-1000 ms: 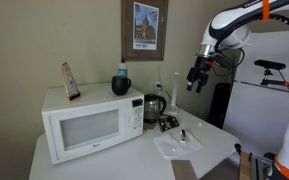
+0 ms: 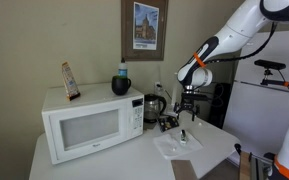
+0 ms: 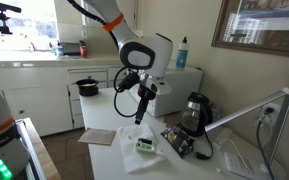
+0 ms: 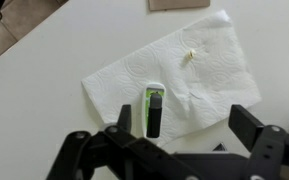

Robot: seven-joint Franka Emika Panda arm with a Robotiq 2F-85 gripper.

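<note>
A white paper towel [image 4: 209, 75] lies flat on the white table. On it rests a small oblong item [image 4: 155, 110], green and white with a black part on top; it also shows as a green-and-white thing [image 3: 145, 144] in exterior view 2. A tiny pale yellowish piece [image 4: 191, 55] lies apart from it on the towel. Above the towel hangs my gripper, its black fingers spread wide and nothing between them. From the wrist, the oblong item appears within the span of the fingers, still below them. Exterior view 1 shows the gripper [image 2: 191, 107] over the table's far side.
A brown board [image 3: 99, 136] lies near the towel. Behind stand a kettle [image 2: 154, 106] and a dark packet [image 3: 177, 141]. A white microwave [image 2: 92, 128] fills the table's left in exterior view 1. A black pot [image 3: 87, 87] sits farther off.
The arm has come down a long way toward the table, bringing the gripper from high at the right to low over the towel area. The objects on the table look unmoved.
</note>
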